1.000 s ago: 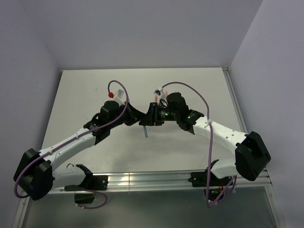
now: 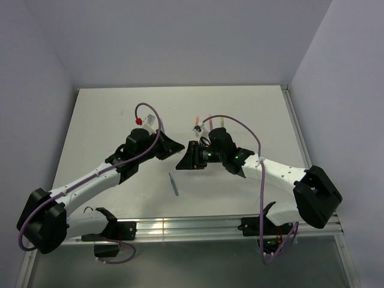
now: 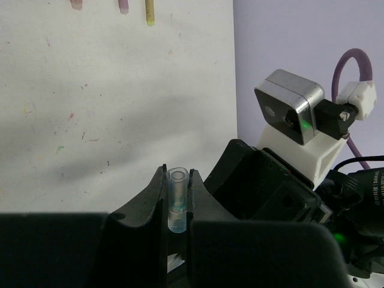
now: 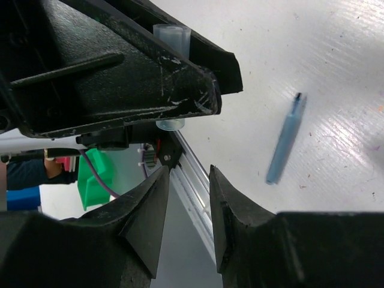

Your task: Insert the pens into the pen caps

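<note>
A clear pale-blue tube, seemingly a cap (image 3: pixel 177 210), stands upright in my left gripper, which is shut on it. In the right wrist view the tube shows behind the left fingers (image 4: pixel 171 125). My right gripper is just right of and below it in the top view, its fingertips a little apart with nothing seen between them. A blue pen (image 4: pixel 285 139) with a dark tip lies on the table below the grippers, also seen in the top view (image 2: pixel 173 184).
More pens or caps in pink (image 3: pixel 123 6) and yellow (image 3: pixel 149 11) lie at the back of the white table (image 2: pixel 108 102). The front rail (image 2: pixel 180 225) borders it; the table's left part is clear.
My right gripper has moved toward the front and slightly away from the left one. The blue pen now lies lower in the top view, apart from the grippers.
</note>
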